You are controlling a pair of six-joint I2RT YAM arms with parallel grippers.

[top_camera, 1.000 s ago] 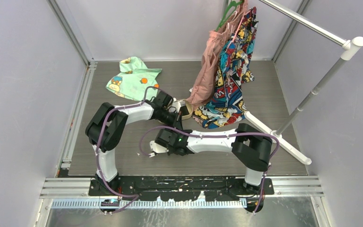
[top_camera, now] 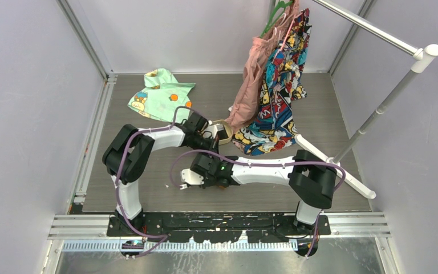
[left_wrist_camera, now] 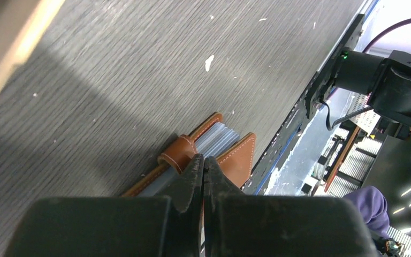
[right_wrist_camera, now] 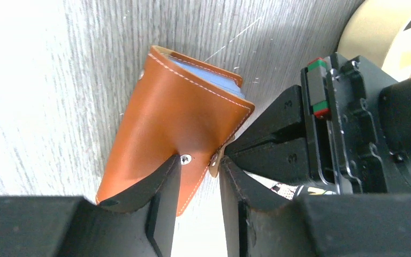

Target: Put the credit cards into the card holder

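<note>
In the right wrist view the brown leather card holder stands on the table, bluish card sleeves showing at its top edge. A metal snap sits on its face. My right gripper is partly open in front of that face, one fingertip close to the snap. From the right come my left gripper's black fingers, their tips at the holder's side by the strap end. The left wrist view has my left gripper shut over the strap; whether leather is pinched between its tips I cannot tell. No loose card shows.
A round tan container stands just behind the grippers. Hanging clothes and a white rack occupy the right side; a green cloth lies at the back left. The front left of the table is clear.
My right arm has shifted slightly to the right and its wrist has turned a little; a bit of brown now shows below it. The left arm is nearly still.
</note>
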